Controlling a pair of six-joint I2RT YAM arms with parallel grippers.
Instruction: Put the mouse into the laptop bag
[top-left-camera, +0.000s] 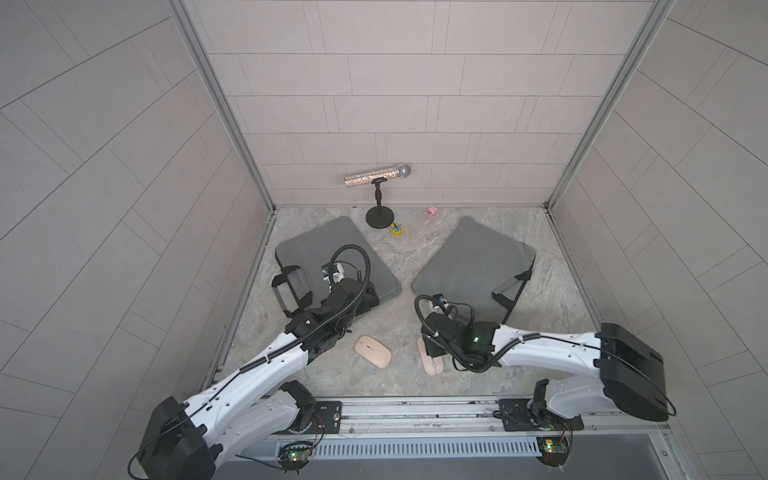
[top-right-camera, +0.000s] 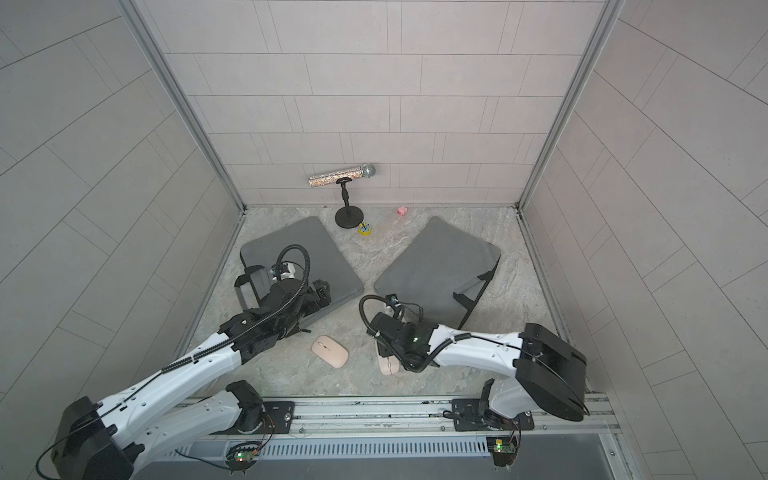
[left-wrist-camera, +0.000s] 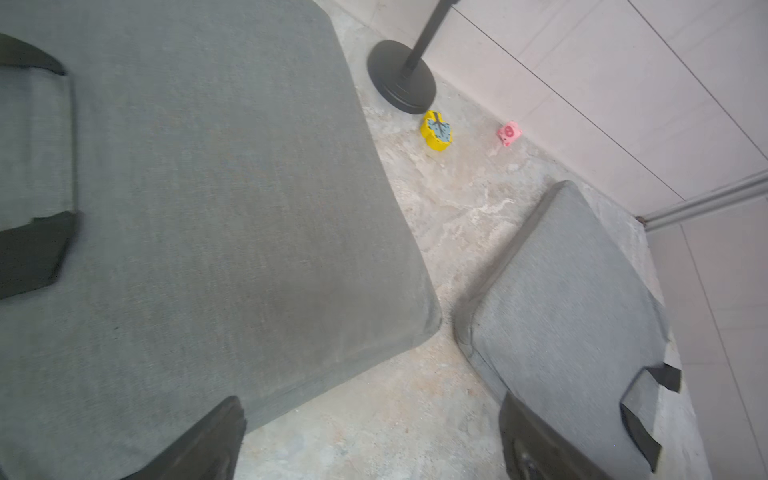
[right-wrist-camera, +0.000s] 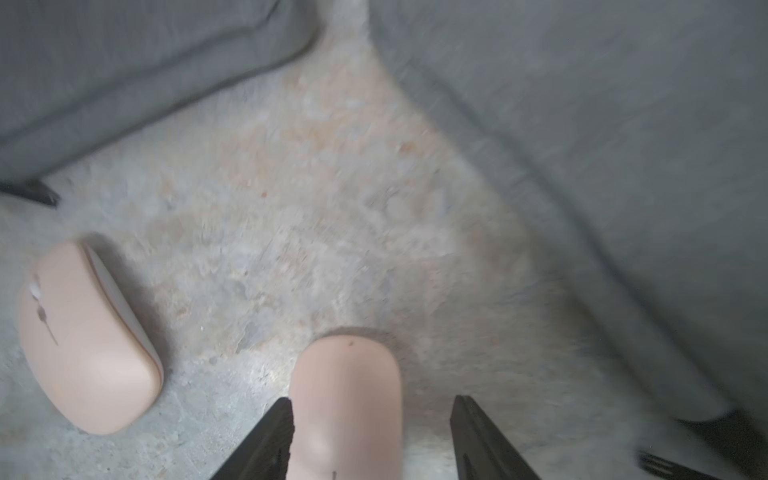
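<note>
Two pale pink mice lie on the marbled table. One mouse (top-left-camera: 372, 352) is free, left of the right arm; the other mouse (right-wrist-camera: 345, 408) lies between the fingers of my right gripper. Those fingers stand partly closed; the left finger meets the mouse's edge, while a gap shows by the right finger, so a firm hold cannot be confirmed. Two grey laptop bags lie flat: a left bag (top-left-camera: 328, 240) and a right bag (top-left-camera: 472, 260), each with dark handle straps. Over the left bag's near corner hovers my left gripper, open and empty.
A microphone on a black stand (top-left-camera: 379, 216) stands at the back wall. Close to it are a small yellow item (top-left-camera: 396, 229) and a pink one (top-left-camera: 433, 211). A narrow strip of bare table runs between the bags.
</note>
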